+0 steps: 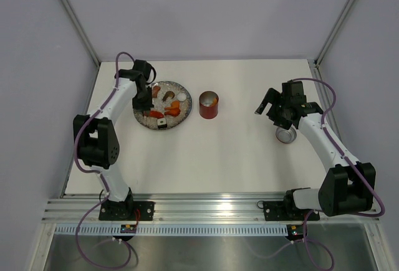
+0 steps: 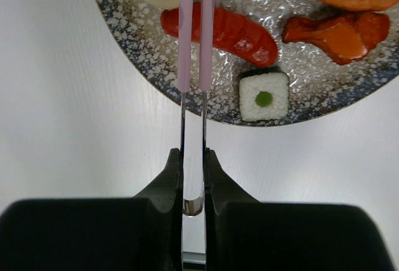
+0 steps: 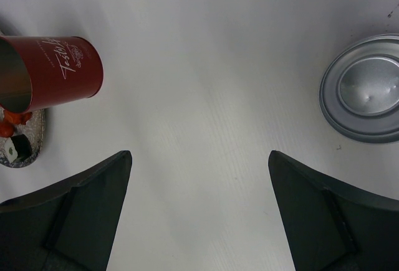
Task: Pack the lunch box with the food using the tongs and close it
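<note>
My left gripper is shut on pink-handled metal tongs (image 2: 205, 40), which reach over the speckled plate (image 1: 187, 112) at left in the top view. In the left wrist view a red sausage (image 2: 243, 40) lies behind the tong arms, with a rice piece topped in green (image 2: 264, 86) and orange meat pieces (image 2: 336, 34) to its right. A red canister (image 3: 65, 75) stands right of the plate. My right gripper is open and empty above the table.
A round silver lid (image 3: 368, 87) lies beneath the right arm. The middle and front of the white table (image 1: 237, 152) are clear.
</note>
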